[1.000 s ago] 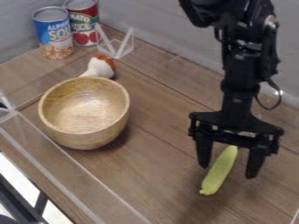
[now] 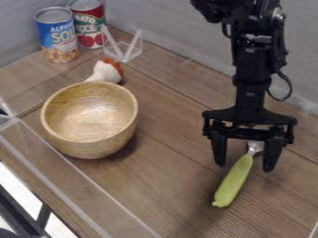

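Note:
My black gripper (image 2: pixel 245 155) hangs at the right, its two fingers apart and pointing down on either side of the far end of a pale green, long object (image 2: pixel 232 183) lying on the wooden table. A small light grey piece shows at that far end, between the fingers. The fingers appear open; whether they touch the object I cannot tell.
A wooden bowl (image 2: pixel 88 126) sits to the left. Behind it are a red-and-white object (image 2: pixel 107 72), two cans (image 2: pixel 59 37) and clear strips by the wall. The middle of the table (image 2: pixel 168 167) is bare.
The gripper has shifted slightly over the last second, with its fingers still apart. The green object has stayed about where it was.

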